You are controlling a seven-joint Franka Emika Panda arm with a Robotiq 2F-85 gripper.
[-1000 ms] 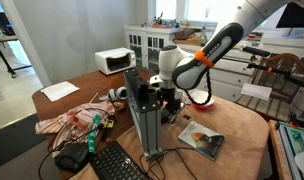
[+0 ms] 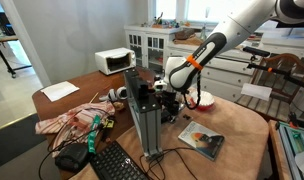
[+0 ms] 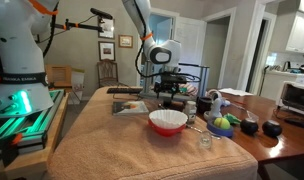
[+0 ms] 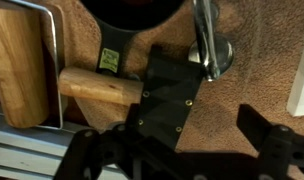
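Note:
In the wrist view my gripper is open, its dark fingers wide apart at the lower left and lower right. A flat black piece with rivets (image 4: 170, 95) lies between and ahead of them, and nothing is gripped. Beside that piece lie a light wooden handle (image 4: 100, 87) and a shiny metal utensil (image 4: 214, 55). A small black pan (image 4: 132, 12) shows at the top, its short handle pointing down. In exterior view 1 the gripper is mostly hidden behind a dark grey post (image 2: 146, 115); in exterior view 2 the white arm (image 3: 162, 58) reaches down behind the red bowl.
The red-and-white bowl (image 3: 168, 122) stands near the arm. A clear glass (image 3: 205, 142), a jar (image 3: 190, 108) and a blue bowl with round fruit (image 3: 222, 124) are close by. A magazine (image 2: 201, 139) lies on the table, whose front part is clear.
In exterior view 1 the white arm has shifted a little to the right and lower. The objects on the table look unmoved.

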